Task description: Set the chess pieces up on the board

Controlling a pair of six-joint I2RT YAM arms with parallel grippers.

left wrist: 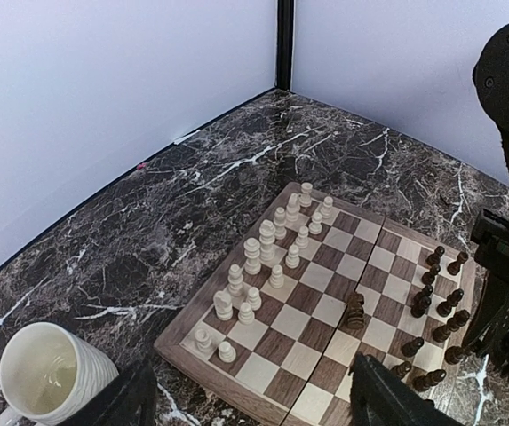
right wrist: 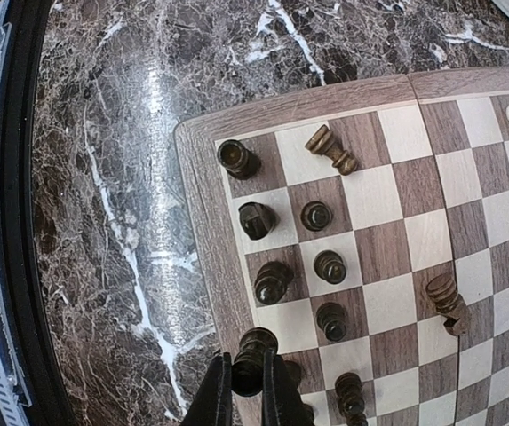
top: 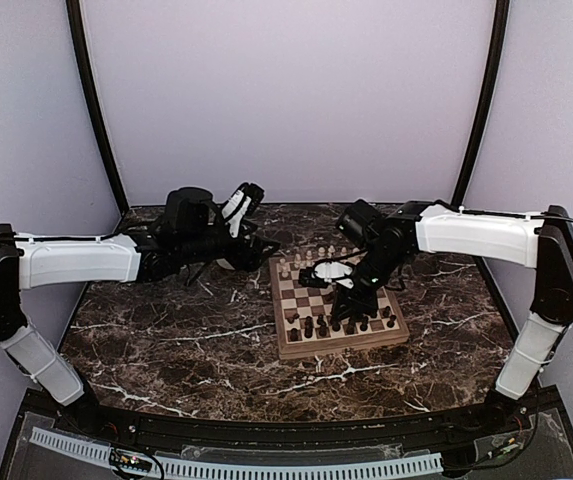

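The wooden chess board [top: 344,345] has white pieces [left wrist: 267,232] standing in two rows at its far side. Dark pieces [right wrist: 274,281] stand along the near side. A dark piece [right wrist: 256,346] is held in my right gripper, shut on it over the near back row; whether its base touches the board is unclear. One dark piece [right wrist: 330,148] lies on its side near a corner, and another dark piece [right wrist: 447,303] lies tipped over near the middle. My left gripper is open and empty, left of the board's far part.
A white mug [left wrist: 57,371] stands left of the board, close to my left gripper. Bare marble table [top: 181,345] stretches left and in front of the board. My right arm [top: 386,245] covers part of the board from above.
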